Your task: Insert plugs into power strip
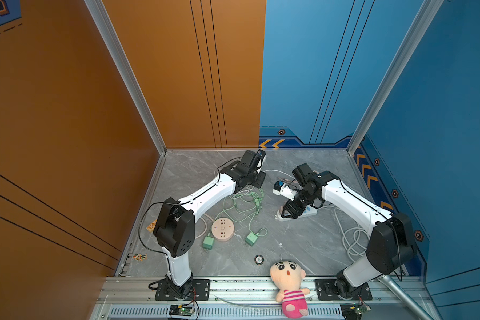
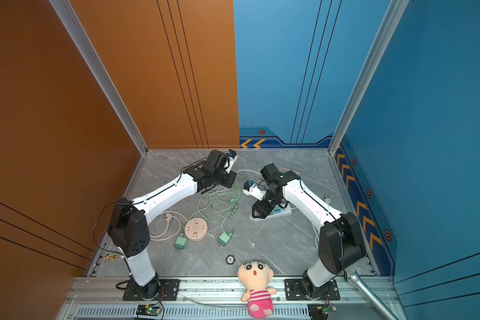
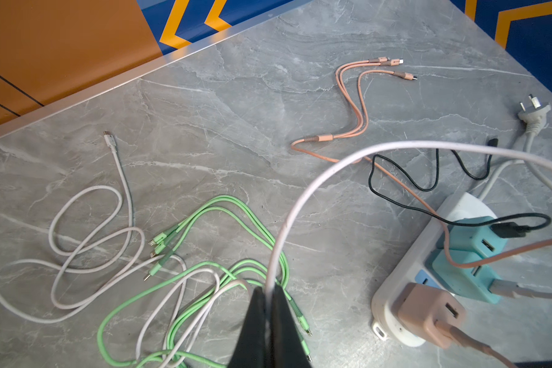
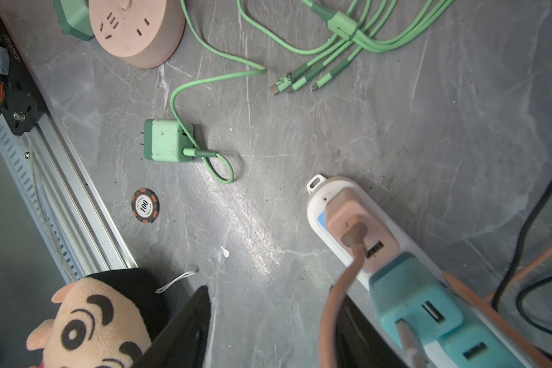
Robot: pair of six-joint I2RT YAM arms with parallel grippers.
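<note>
In the left wrist view, the white power strip (image 3: 400, 279) lies at lower right with a pink plug (image 3: 432, 314) and two blue plugs (image 3: 465, 274) seated in it. A thin white cable (image 3: 316, 184) arcs from the strip's side to my left gripper, whose closed fingertips pinch it. My right gripper stands part open beside the strip, above bare table, with nothing between its fingers. A pink cable (image 4: 340, 294) runs from the pink plug across the front of its right finger.
Green cables (image 3: 251, 263) and a loose white cable (image 3: 98, 270) lie tangled on the table. A green plug (image 4: 165, 139), a round pink socket (image 4: 135, 27), a poker chip (image 4: 145, 205) and a plush doll (image 4: 98, 325) are near the front. An orange cable (image 3: 349, 116) lies at the back.
</note>
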